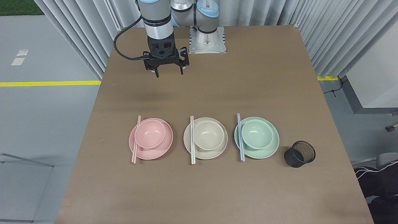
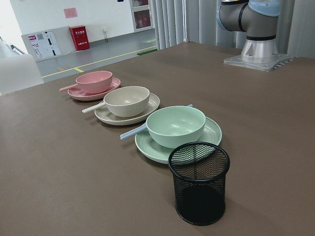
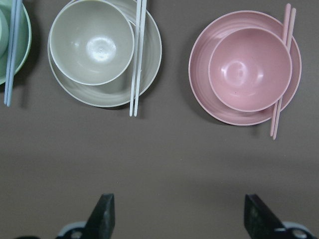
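Three place settings stand in a row: a pink bowl [image 1: 150, 133] on a pink plate [image 1: 164, 146] with pink chopsticks [image 1: 134, 153], a cream bowl [image 1: 208, 135] on a cream plate [image 1: 216, 151] with white chopsticks [image 1: 192, 140], and a mint bowl [image 1: 257, 133] on a mint plate [image 1: 266, 152] with pale blue chopsticks [image 1: 241, 138]. Each pair lies along its plate's left side in the front view. My gripper [image 1: 169, 74] hangs above the table behind the settings, open, with nothing between its fingers.
A black mesh pen cup [image 1: 299, 154] stands empty right of the mint setting. The brown table [image 1: 209, 190] is clear in front of the row and between the row and the robot's base [image 1: 207, 44].
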